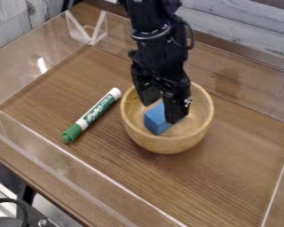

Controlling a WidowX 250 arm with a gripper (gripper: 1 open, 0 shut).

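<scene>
My black gripper [158, 100] reaches down from the top centre into a tan bowl [169, 140], its fingers apart over a blue block [158, 121]. The block lies inside the bowl, partly behind the fingers; whether they touch it I cannot tell.
A white and green tube [91, 115] lies on the wooden table [97, 177] left of the bowl. A white wire-like object [91, 27] is at the upper left. The table's front and right are clear.
</scene>
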